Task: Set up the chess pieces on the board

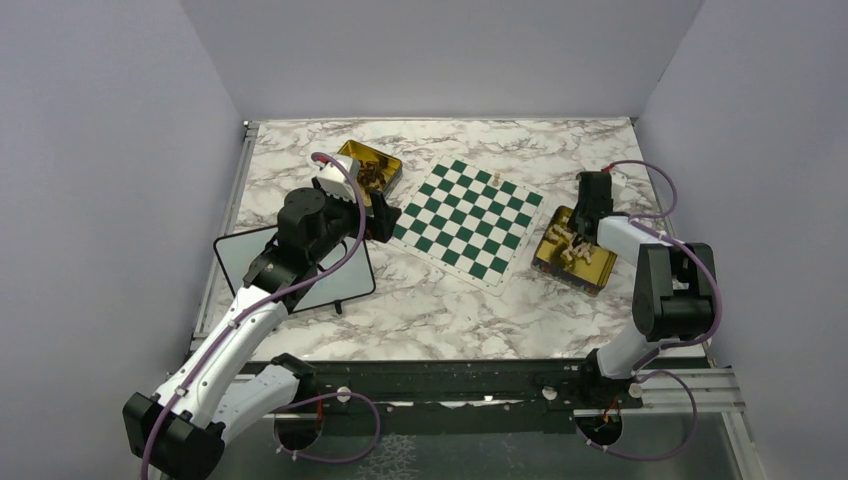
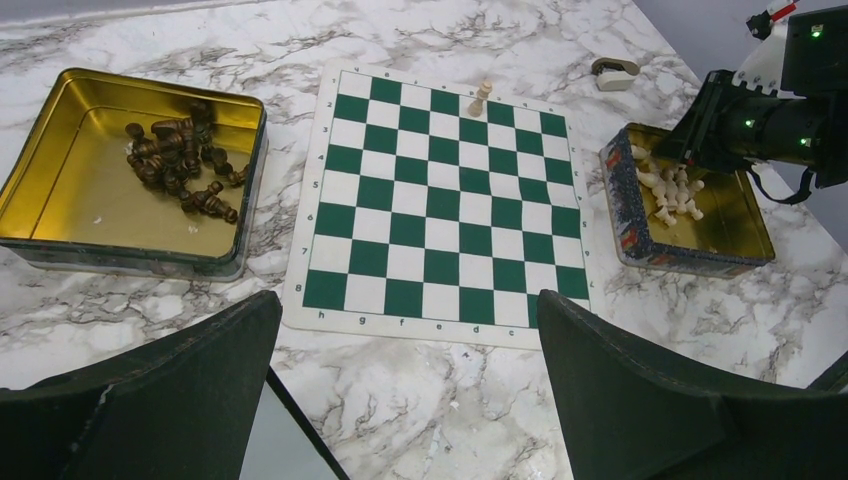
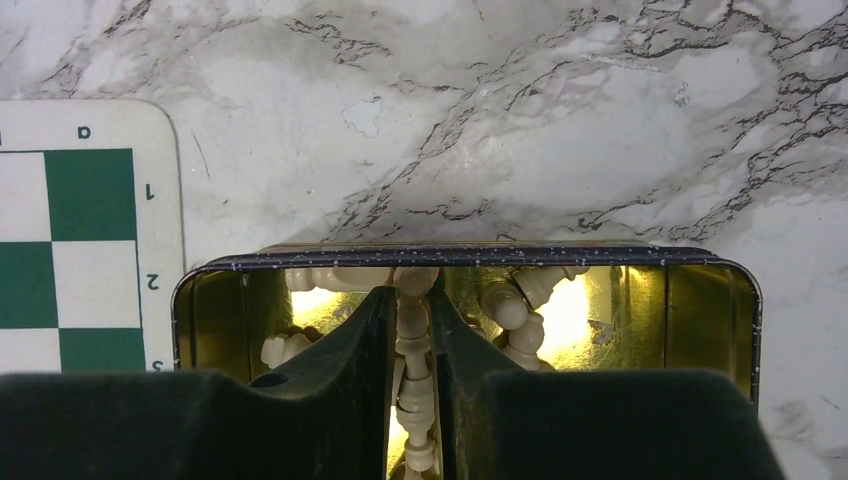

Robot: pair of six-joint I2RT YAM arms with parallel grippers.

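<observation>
The green-and-white board [image 2: 440,235] lies flat, bare but for one light chess piece [image 2: 481,98] standing on its far row. Dark pieces [image 2: 170,155] are heaped in the left tin [image 2: 255,190], light ones [image 2: 675,188] in the right tin [image 2: 632,210]. Down inside the right tin, my right gripper is shut on a light piece [image 3: 415,281], whose rounded end shows between the fingertips; which piece it is I cannot tell. Other light pieces lie close around it. My left gripper hangs open and empty just off the left side of the board.
A small white-and-black object [image 2: 613,75] rests on the marble behind the right tin. At the left, a white panel with a dark frame [image 1: 350,278] lies under my left arm. The marble in front of the board is clear.
</observation>
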